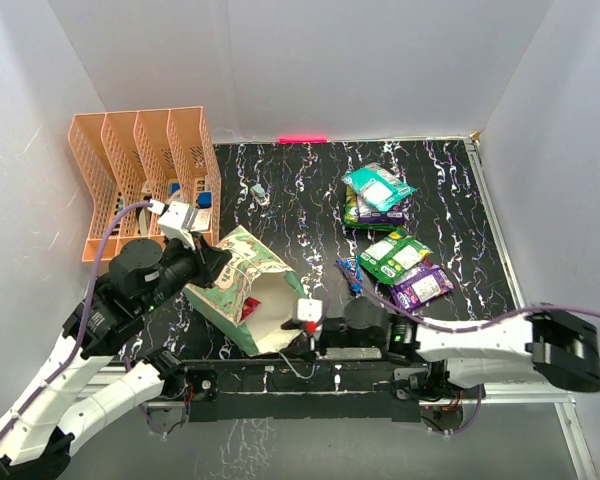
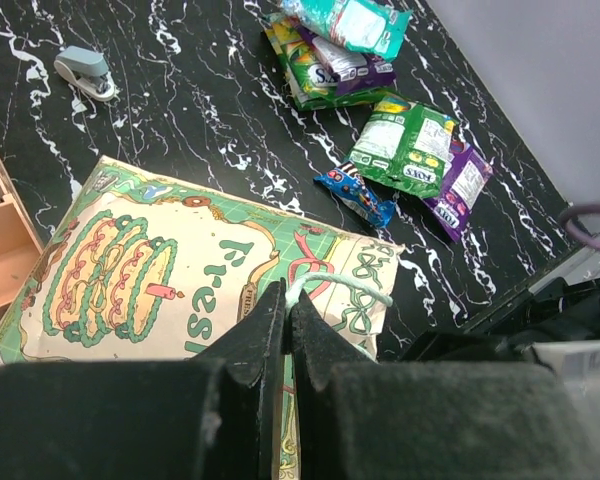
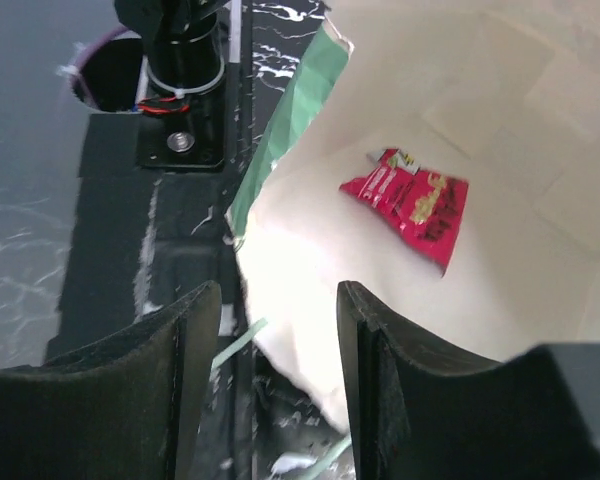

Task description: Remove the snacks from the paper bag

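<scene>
The paper bag (image 1: 232, 268) lies on its side, its mouth facing the front right. Inside it a red snack packet (image 3: 420, 205) rests on the pale paper in the right wrist view. My left gripper is shut, with the bag's pale cord handle at its fingertips; the printed side lies below. At the bag's mouth, my right gripper stands partly open, nothing between its fingers. Taken-out snacks lie at the right: a teal packet (image 1: 378, 186), a green packet (image 1: 393, 255), a purple packet (image 1: 420, 286) and a small blue packet (image 2: 356, 193).
An orange compartment basket (image 1: 145, 160) stands at the back left. A small stapler (image 2: 86, 72) lies on the black marbled table (image 1: 300, 190) behind the bag. The table's back middle is clear.
</scene>
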